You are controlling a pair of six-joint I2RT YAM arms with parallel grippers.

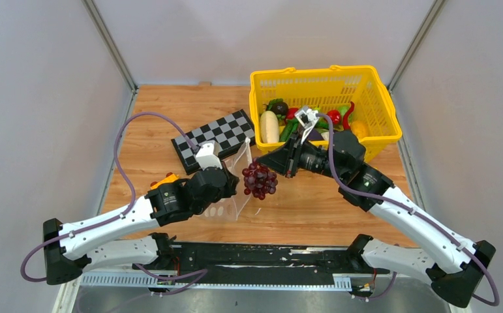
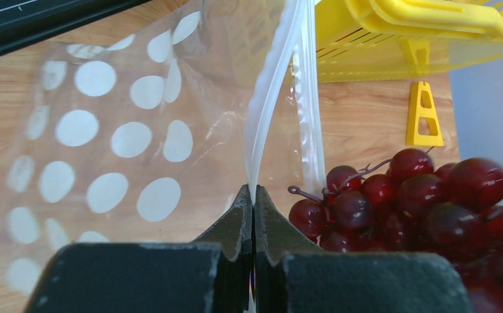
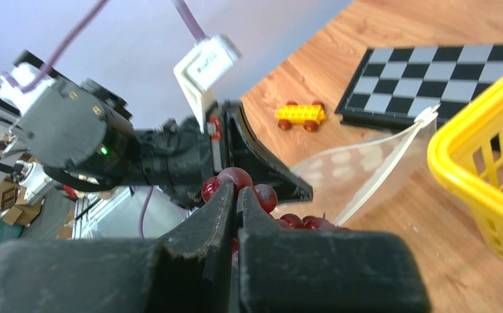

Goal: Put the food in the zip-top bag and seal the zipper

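Note:
In the left wrist view, a clear zip bag with white dots (image 2: 131,138) hangs with its two mouth edges partly apart. My left gripper is shut on one edge of the bag's mouth. A bunch of dark red grapes (image 1: 259,180) dangles from my right gripper (image 1: 261,162), which is shut at its top; the stem between the fingers is hidden. The grapes (image 2: 425,208) are outside the bag, just right of its mouth. In the right wrist view only a few grapes (image 3: 235,177) show around the shut right gripper.
A yellow basket (image 1: 314,78) of vegetables stands behind the right gripper. Behind the bag lies a checkered board (image 1: 219,135). A yellow toy car (image 3: 301,114) sits to the left, partly behind the left arm. The front right of the table is clear.

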